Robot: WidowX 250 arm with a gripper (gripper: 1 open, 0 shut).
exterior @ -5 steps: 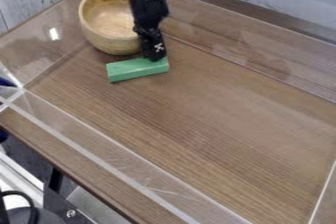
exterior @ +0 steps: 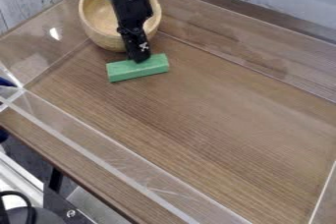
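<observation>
A black gripper point(exterior: 140, 51) reaches down from the top edge, in front of a round wooden bowl point(exterior: 97, 17), its tip just above a green rectangular block point(exterior: 137, 69) that lies on the wooden table. The fingertips are dark and small in the view, and nothing shows held between them. Whether they touch the block is hard to tell. The arm hides part of the bowl.
The table point(exterior: 217, 130) is clear to the right and in the foreground. A pale wall runs along the back. The table's left edge, with dark items beyond it, is at lower left.
The arm and gripper have shifted to the left, now over the bowl's right part and the block's upper edge. The block looks nearly unmoved.
</observation>
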